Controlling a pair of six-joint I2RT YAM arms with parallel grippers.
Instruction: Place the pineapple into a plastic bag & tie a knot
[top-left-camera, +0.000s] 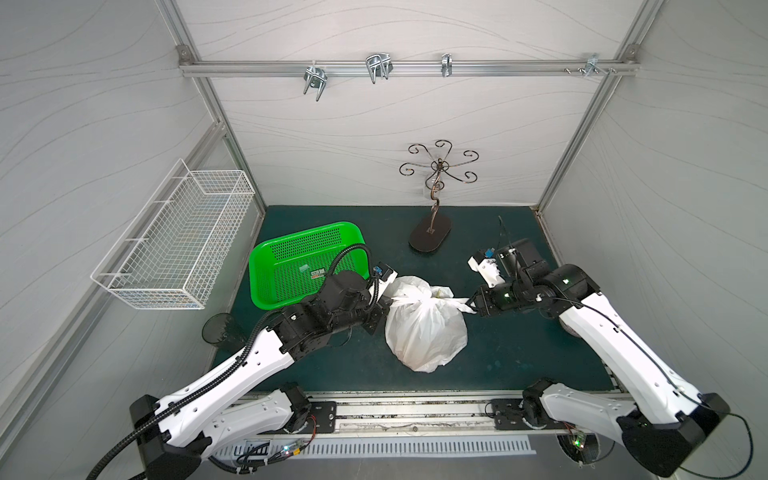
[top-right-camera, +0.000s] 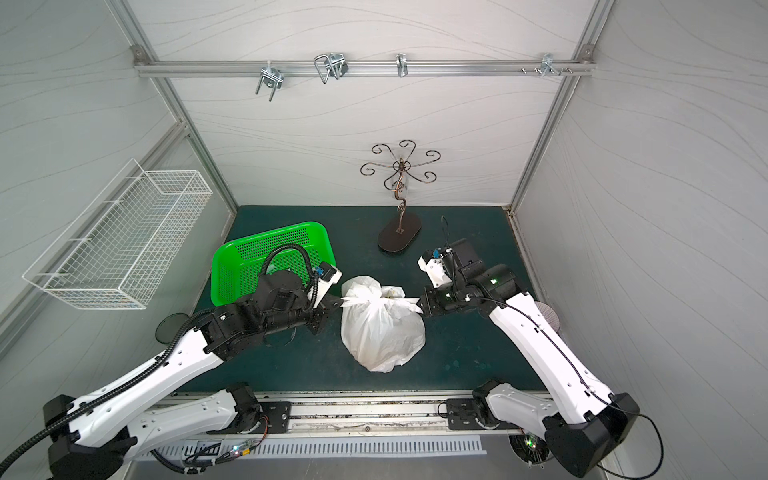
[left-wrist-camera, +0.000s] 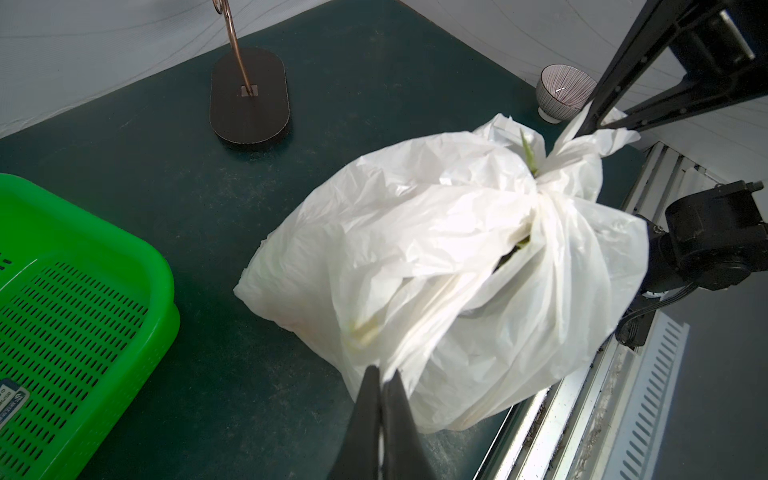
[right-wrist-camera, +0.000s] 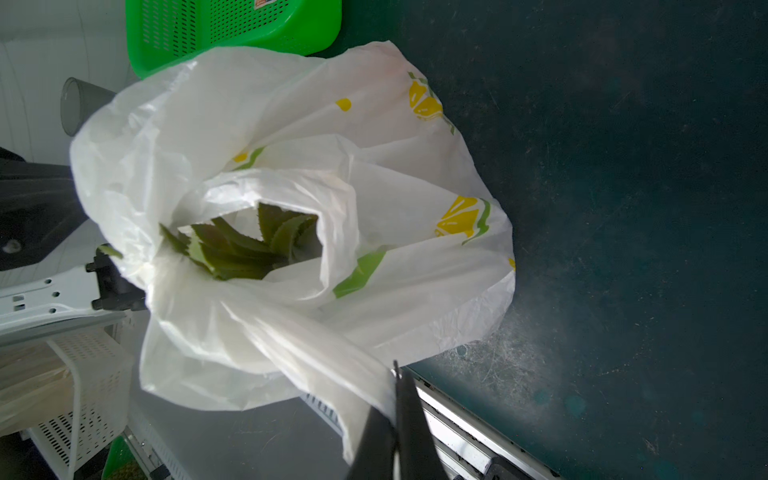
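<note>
In the middle of the table stands the white plastic bag (top-left-camera: 426, 336), its top drawn into twisted strips between my two arms. Green pineapple leaves (right-wrist-camera: 232, 248) show through an opening in the bag in the right wrist view; the fruit itself is hidden inside. My left gripper is shut on a gathered strip of the bag at its left side. On the other side, my right gripper is shut on a stretched strip of the plastic. Yellow and green prints mark the bag's wall in the right wrist view.
A green basket (top-left-camera: 264, 292) stands at the left behind my left arm. The dark base (top-left-camera: 429, 230) of a metal stand is at the back. A small striped bowl (left-wrist-camera: 562, 89) sits at the right. Table room is free around the bag's front.
</note>
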